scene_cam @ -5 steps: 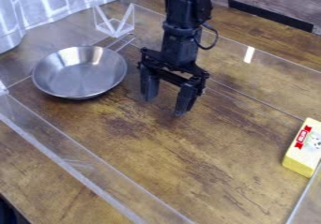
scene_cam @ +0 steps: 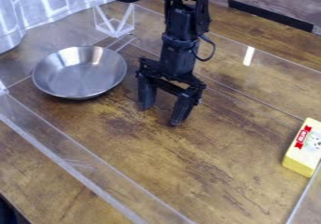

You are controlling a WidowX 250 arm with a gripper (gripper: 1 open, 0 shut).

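My black gripper (scene_cam: 167, 101) is low over the middle of the wooden table, its fingers spread open and pointing down, with nothing visible between them. A steel bowl (scene_cam: 78, 73) lies to its left, apart from it. A yellow box with a red label (scene_cam: 301, 148) lies at the far right edge.
A white wire-like stand (scene_cam: 113, 20) is at the back left, and a white object (scene_cam: 7, 26) is cut off at the left edge. The front and right middle of the wooden table (scene_cam: 175, 176) are bare. Clear strips run along the sides.
My gripper has shifted very slightly downward in the view. The bowl and the yellow box have not moved.
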